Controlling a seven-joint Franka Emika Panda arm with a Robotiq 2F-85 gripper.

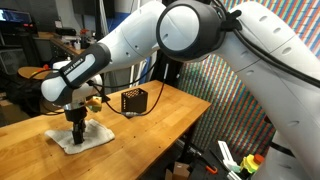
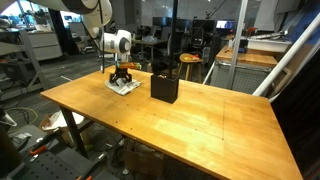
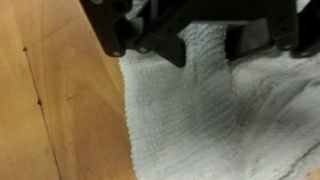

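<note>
A white cloth point(image 1: 98, 136) lies on the wooden table, somewhat rumpled, its left part under my gripper point(image 1: 77, 134). In exterior view 2 the cloth point(image 2: 126, 87) is at the table's far left, with the gripper point(image 2: 121, 74) low over it. The wrist view shows dark fingers standing apart; the cloth point(image 3: 180, 120) lies beneath them, with bare wood at the left of the view. A ridge of cloth rises in the gap, but no firm pinch shows. Where the tips meet the cloth is hard to make out.
A black box with holes point(image 1: 134, 101) stands on the table to the right of the cloth. Bare wood lies in front of the cloth. In exterior view 2 the right part of the table point(image 2: 235, 125) is clear.
</note>
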